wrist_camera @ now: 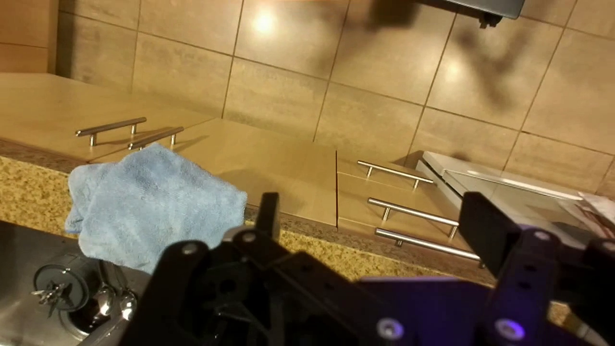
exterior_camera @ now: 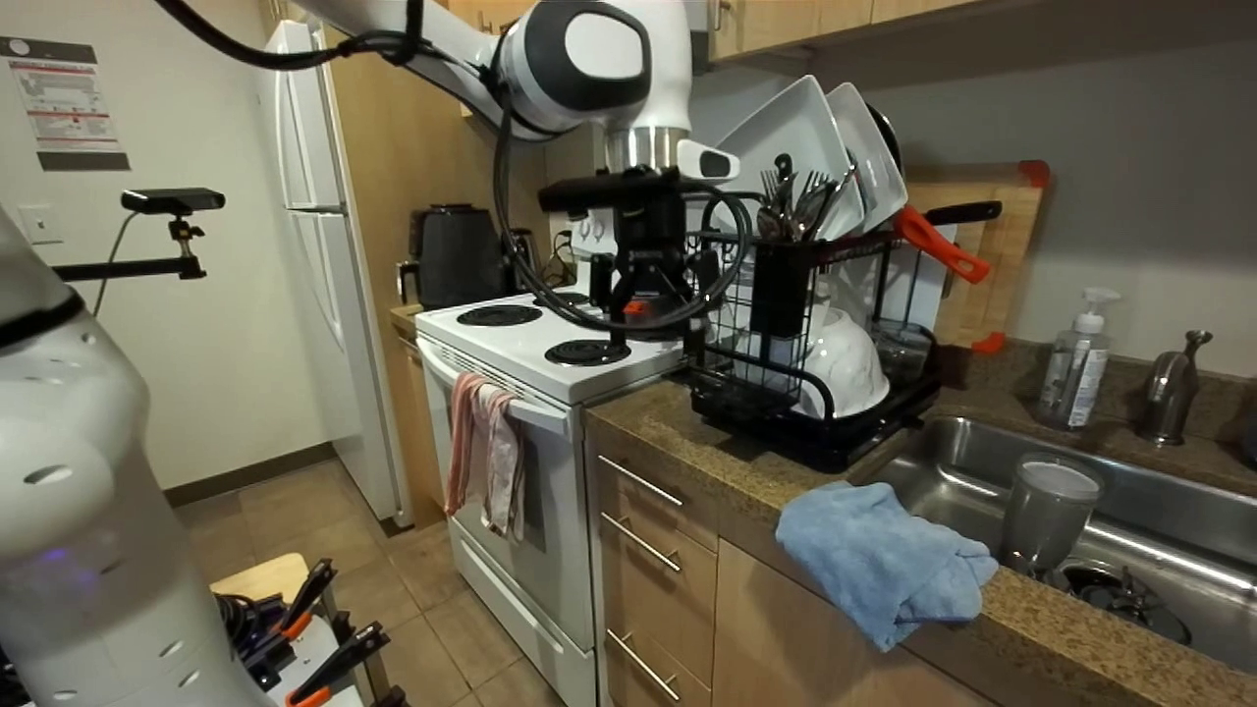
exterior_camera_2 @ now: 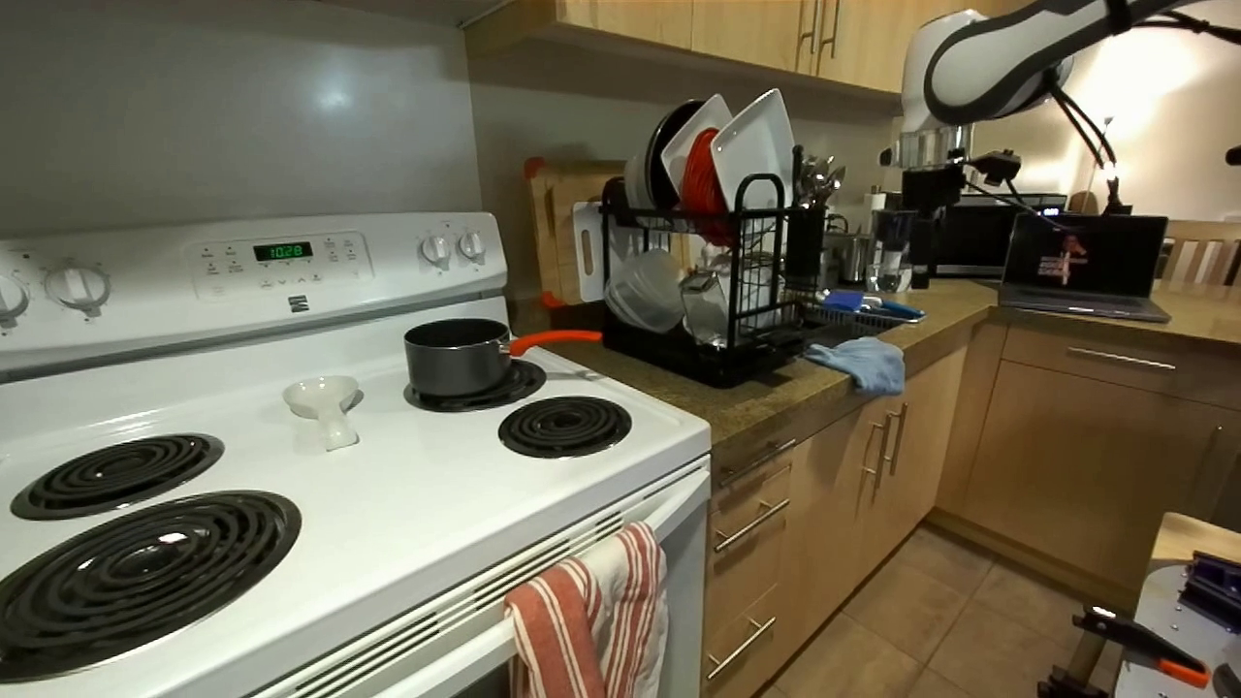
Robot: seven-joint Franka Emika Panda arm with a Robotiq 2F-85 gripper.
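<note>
My gripper is open in the wrist view, its two black fingers wide apart and nothing between them. It hangs above the counter's front edge, with drawer handles and floor showing through the gap. A light blue cloth (wrist_camera: 158, 204) lies left of the fingers, draped over the counter edge by the sink; the same blue cloth (exterior_camera: 884, 560) shows in exterior view 1. On the stove sits a dark pot (exterior_camera_2: 456, 359) with an orange handle. Near it lies a white spoon rest (exterior_camera_2: 322, 401).
The black dish rack (exterior_camera: 825, 442) beside the stove holds plates, bowls and cutlery, rising high near the arm. A clear cup (exterior_camera: 1049, 513) stands in the sink (exterior_camera: 960, 442). A striped towel (exterior_camera_2: 593, 605) hangs from the oven handle. An open laptop (exterior_camera_2: 1084, 262) stands on the far counter.
</note>
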